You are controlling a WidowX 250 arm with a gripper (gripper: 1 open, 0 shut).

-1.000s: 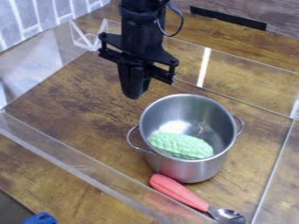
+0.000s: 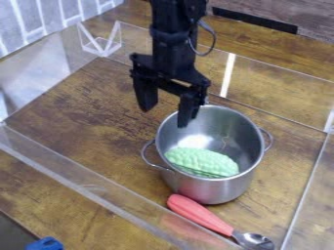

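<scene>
My black gripper [image 2: 166, 103] hangs above the table at the upper middle, just up and left of a steel pot [image 2: 237, 137]. Its two fingers are spread apart, with nothing seen between them. Inside the pot lies a pale green, bumpy object [image 2: 201, 161].
A spoon with a red handle [image 2: 196, 213] lies in front of the pot on the wooden table [image 2: 78, 127]. A blue object [image 2: 43, 243] is at the bottom left corner. Clear plastic edges border the area. The table's left part is clear.
The gripper has moved a little to the right, toward the pot, and its fingers show more fully. The pot, its content and the spoon have not visibly moved.
</scene>
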